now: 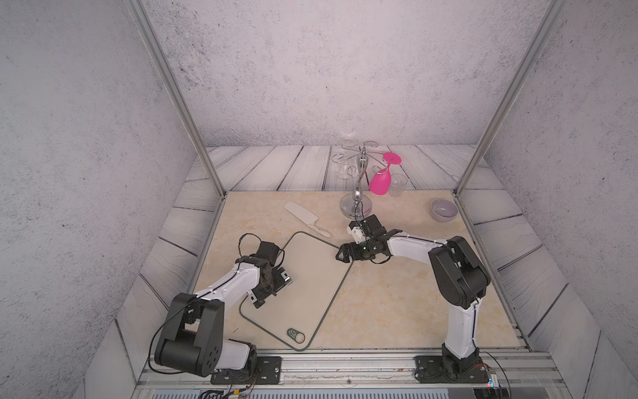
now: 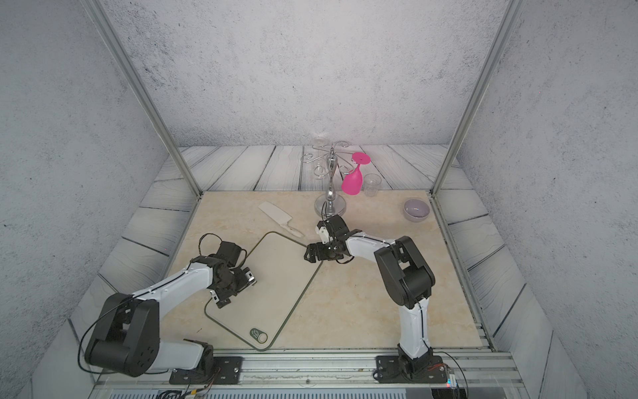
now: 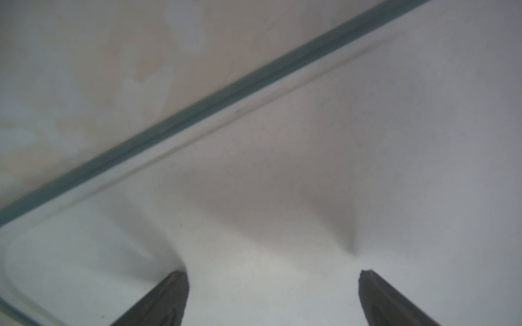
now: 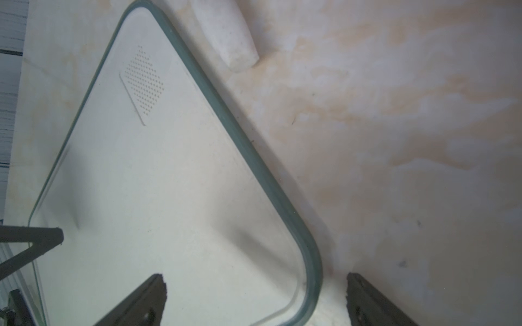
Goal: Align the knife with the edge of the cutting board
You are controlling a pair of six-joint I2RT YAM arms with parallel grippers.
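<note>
The white knife (image 1: 303,214) lies on the table beyond the far edge of the cutting board, its blade to the far left and its handle pointing toward the board. In the right wrist view the tip of the knife handle (image 4: 228,40) lies just off the green-rimmed board (image 4: 163,179), apart from it. Over the board's left side is my left gripper (image 1: 272,291), its fingers (image 3: 163,301) wide apart with only bare board between them. My right gripper stands open above the board's far right corner, empty.
A metal glass rack (image 1: 359,183) holding a pink goblet (image 1: 384,178) and clear glasses stands behind my right gripper. At the back right is a purple bowl (image 1: 444,210). Right of the board the table is clear.
</note>
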